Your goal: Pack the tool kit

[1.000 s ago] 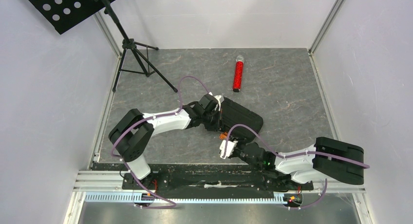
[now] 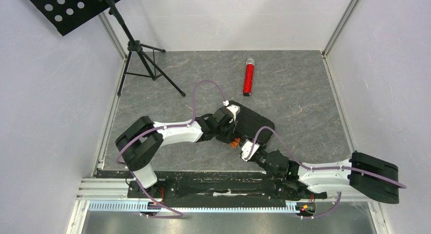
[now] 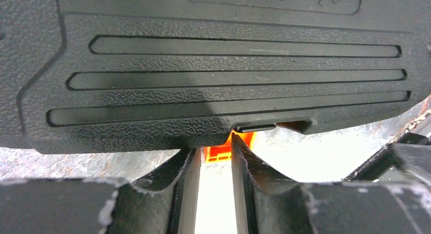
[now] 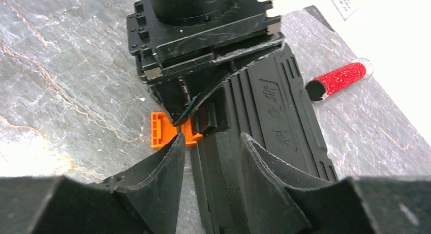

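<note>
A black plastic tool case [image 2: 256, 122] lies closed at the centre of the grey floor, an orange latch [image 2: 235, 142] on its near edge. My left gripper is at that edge, fingers slightly apart with the latch visible between and beyond them, open. In the right wrist view the left gripper's housing hangs over the case [image 4: 269, 117], partly hiding it beside the orange latch [image 4: 162, 129]. My right gripper stands near the case's latch edge, fingers apart, nothing seen held between them.
A red cylinder with a silver end [image 2: 248, 79] lies behind the case. A black stand [image 2: 152, 66] occupies the back left. Floor to the right and back right is clear.
My left gripper has moved a little right over the case. My right gripper has shifted rightward, its arm swinging toward the right.
</note>
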